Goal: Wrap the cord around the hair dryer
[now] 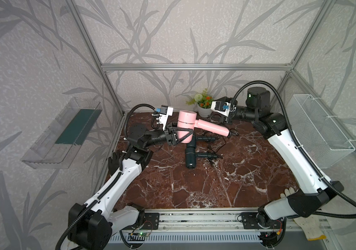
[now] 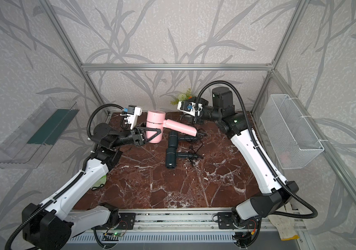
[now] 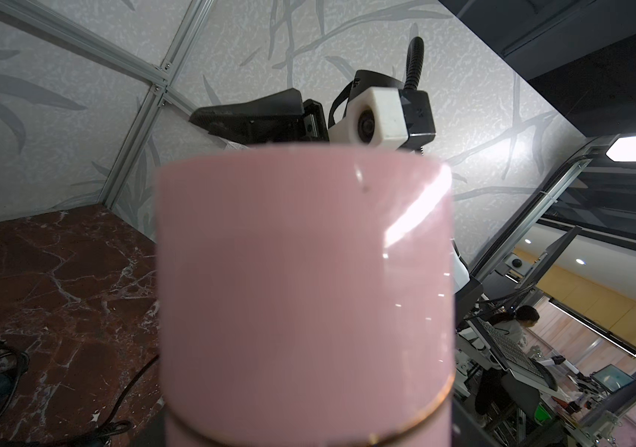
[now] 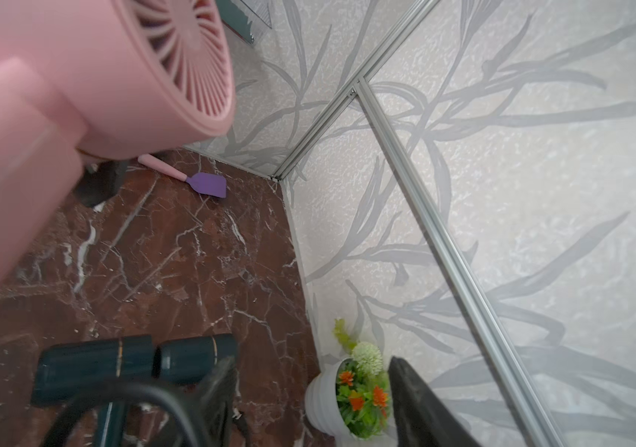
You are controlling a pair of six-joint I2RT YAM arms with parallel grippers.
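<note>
My left gripper [image 1: 177, 135] holds a pink hair dryer [image 1: 185, 118] by its barrel, aloft over the table, its handle pointing right; in the left wrist view the barrel fills the middle. My right gripper is part open above the table's back, just right of the pink dryer, with no object seen between its fingers. A dark cord loop crosses the bottom of the right wrist view, blurred. Two dark green hair dryers [image 2: 170, 156] lie on the table below, with black cords around their handles.
A potted plant [image 1: 204, 108] stands at the back. A pink-handled purple spatula [image 4: 206, 184] lies by the wall. A clear tray [image 1: 48, 156] hangs at left, a wire basket [image 1: 319, 129] at right. The front of the marble table is clear in the middle, with a green item at the left.
</note>
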